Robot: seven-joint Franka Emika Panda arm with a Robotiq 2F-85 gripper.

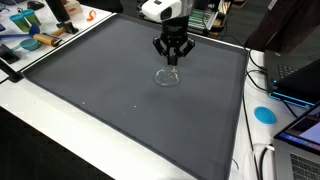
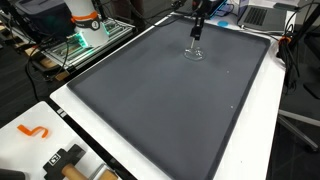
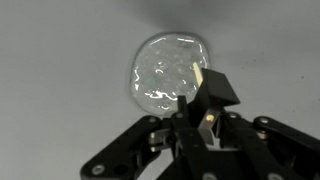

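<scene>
My gripper is shut on a thin, pale stick (image 3: 198, 72), whose tip shows beyond the fingers in the wrist view. The stick points down toward a clear, shiny round patch (image 3: 160, 82) on the grey board. Whether that patch is liquid or a clear dish I cannot tell. In exterior view 1, the gripper (image 1: 174, 48) hangs right above the clear patch (image 1: 166, 76), near the board's far edge. Exterior view 2 has the gripper (image 2: 197, 36) over the same patch (image 2: 193, 54). Contact between stick and patch cannot be made out.
The grey board (image 1: 120, 110) is otherwise largely bare. A blue round lid (image 1: 265, 115) and laptops (image 1: 298, 150) stand off its right side. Tools lie at the far left, a blue-handled one (image 1: 30, 44) among them. An orange piece (image 2: 33, 131) lies at lower left.
</scene>
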